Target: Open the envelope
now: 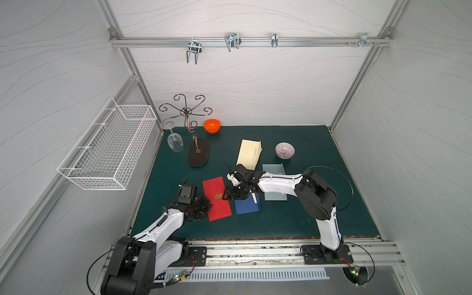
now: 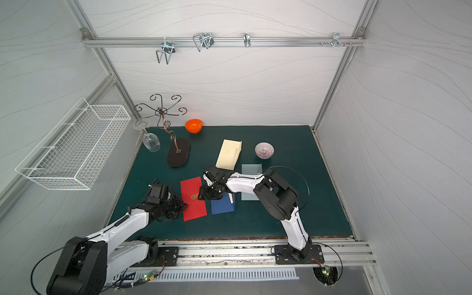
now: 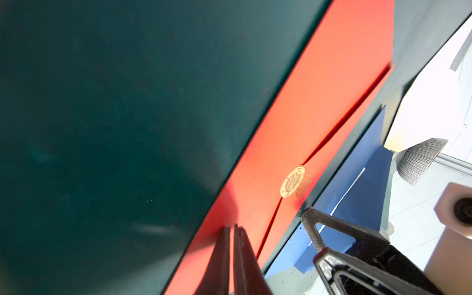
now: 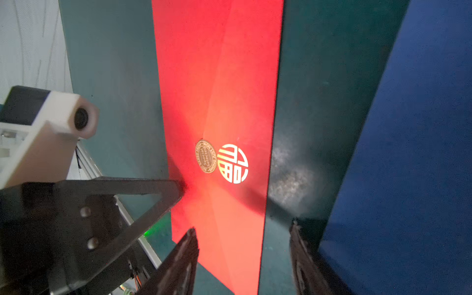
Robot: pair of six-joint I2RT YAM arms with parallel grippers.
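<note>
The red envelope (image 1: pixel 216 209) lies flat on the dark green table, its long flap closed along the right side. A round gold seal (image 4: pixel 206 156) sits across the flap's edge, beside a gold emblem (image 4: pixel 232 163) on the flap. Along the far stretch in the left wrist view, the flap edge (image 3: pixel 363 105) stands slightly raised. My left gripper is shut, its tips down on the envelope near its left edge; I can see a thin strip of red between them. Over the envelope's right edge, my right gripper stands open, fingers apart and clear of the seal.
Close on the right lies a blue envelope (image 1: pixel 245 207), with a pale grey one (image 1: pixel 275 196) beyond it. Behind are a cream envelope (image 1: pixel 249 153), a patterned bowl (image 1: pixel 284 150) and a metal stand (image 1: pixel 198 156). The table's right front is otherwise clear.
</note>
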